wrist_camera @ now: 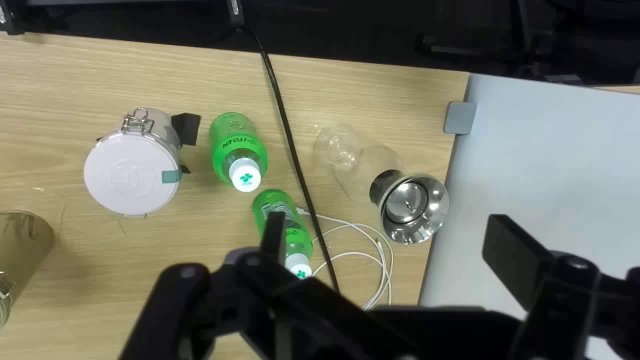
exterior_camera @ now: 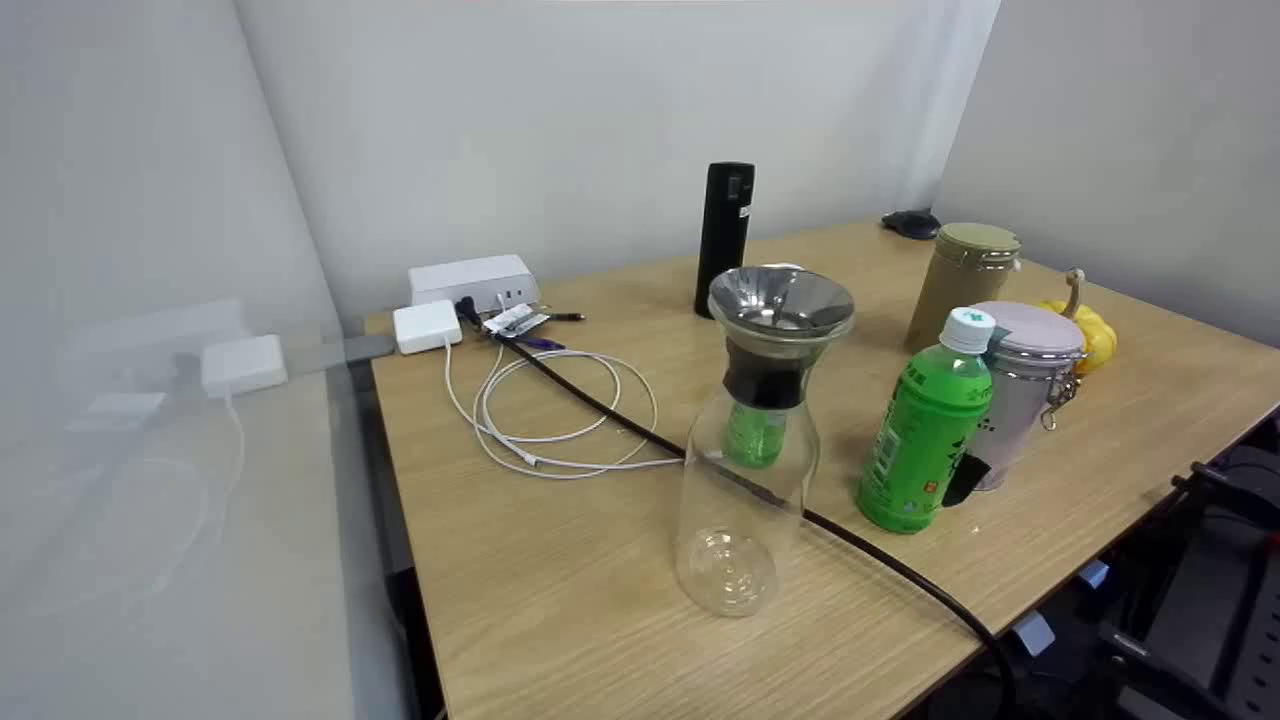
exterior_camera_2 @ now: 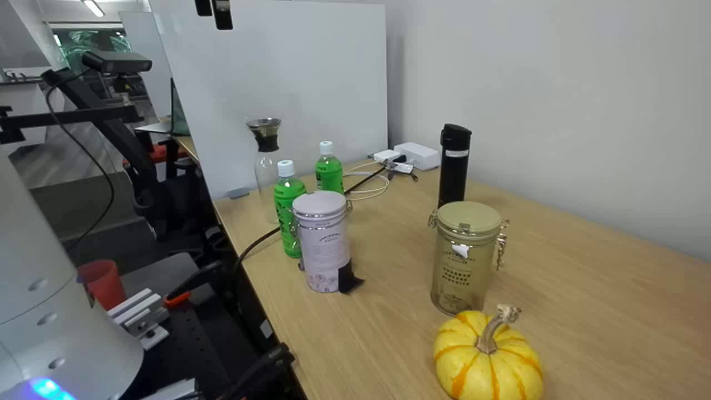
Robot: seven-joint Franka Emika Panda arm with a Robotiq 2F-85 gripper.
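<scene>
In the wrist view my gripper is open, its two black fingers wide apart and nothing held between them. It hangs above the table; exterior view 2 catches only dark fingertips [exterior_camera_2: 223, 14] at the top edge. A clear glass carafe [exterior_camera: 738, 504] with a dark collar and a metal funnel top [exterior_camera: 782, 302] stands on the table. Two green bottles with white caps are near it: one bottle [exterior_camera: 918, 432] beside the pink canister [exterior_camera: 1020, 384], the other bottle [exterior_camera_2: 328, 170] partly hidden behind the carafe in exterior view 1.
An olive canister [exterior_camera_2: 466, 260], a yellow pumpkin [exterior_camera_2: 490, 360] and a black flask [exterior_camera_2: 454, 163] stand on the table. A black cable [wrist_camera: 288, 132] crosses between bottles and carafe. White cables [exterior_camera: 564, 414] lie coiled by a white box [exterior_camera: 474, 281]. A whiteboard [exterior_camera_2: 293, 80] borders the carafe's end.
</scene>
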